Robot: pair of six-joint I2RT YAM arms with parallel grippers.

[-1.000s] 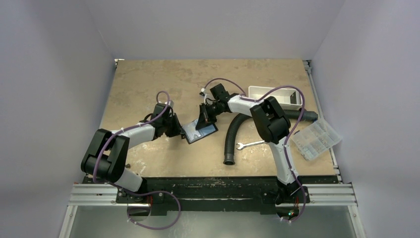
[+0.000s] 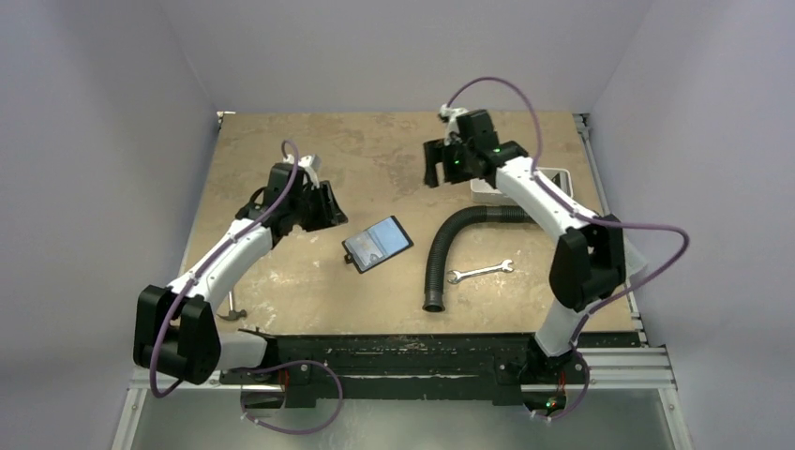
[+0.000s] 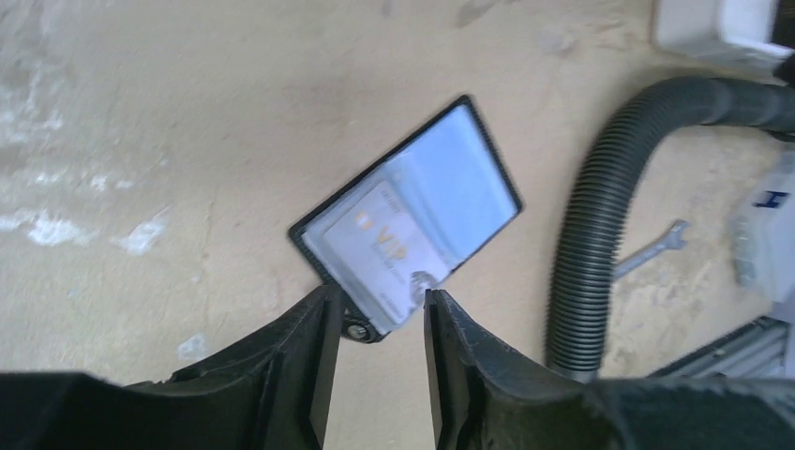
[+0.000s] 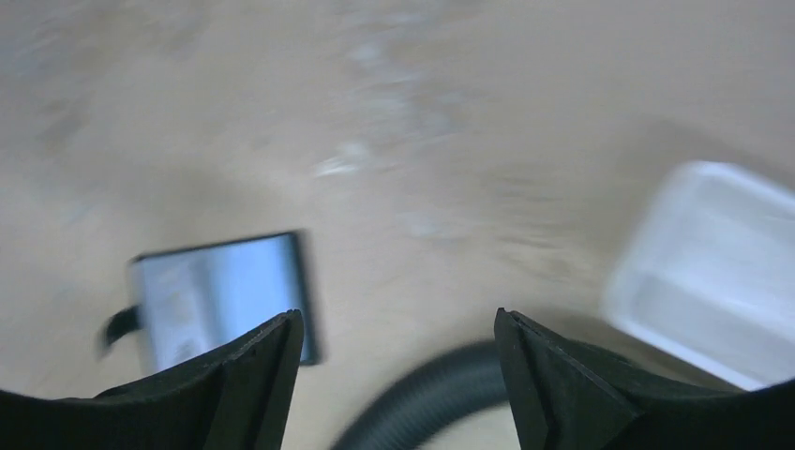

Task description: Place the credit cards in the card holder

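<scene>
A flat black card holder with a pale blue inside lies mid-table; a whitish card sits in its left part, also seen in the blurred right wrist view. My left gripper is raised just to its upper left, fingers apart with nothing between them in the left wrist view. My right gripper is up above the back right of the table, open and empty, with the card holder lower left in its view.
A ribbed black hose curves right of the holder, with a wrench inside the bend. A white bin stands behind it, a clear box at the right, a hammer at the front left. The back left is clear.
Both arms have lifted away from the card holder: my right gripper up toward the back right, my left gripper slightly up and back. The holder is now uncovered.
</scene>
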